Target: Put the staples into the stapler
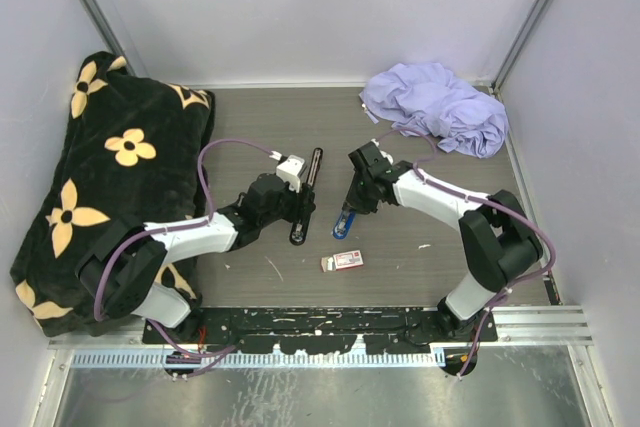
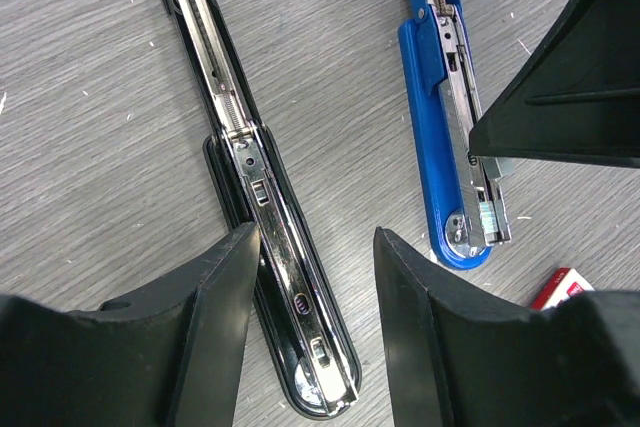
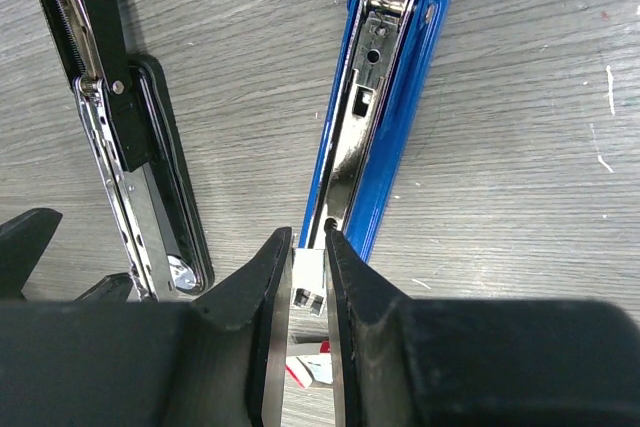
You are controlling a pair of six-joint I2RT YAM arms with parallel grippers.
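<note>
A black stapler point(image 2: 280, 247), opened out long, lies diagonally on the table. My left gripper hangs over it with its fingers apart and nothing visible between them. To the right lies a blue stapler point(image 2: 432, 147), its metal channel exposed. My right gripper is shut at the lower end of that blue stapler, on a small silvery piece that looks like a strip of staples point(image 3: 307, 270). A small white and red box point(image 1: 342, 261) lies below the blue stapler in the top view.
A dark flowered blanket point(image 1: 125, 147) covers the left side. A crumpled lilac cloth point(image 1: 435, 107) lies at the back right. Bare table point(image 1: 260, 117) is free behind the staplers.
</note>
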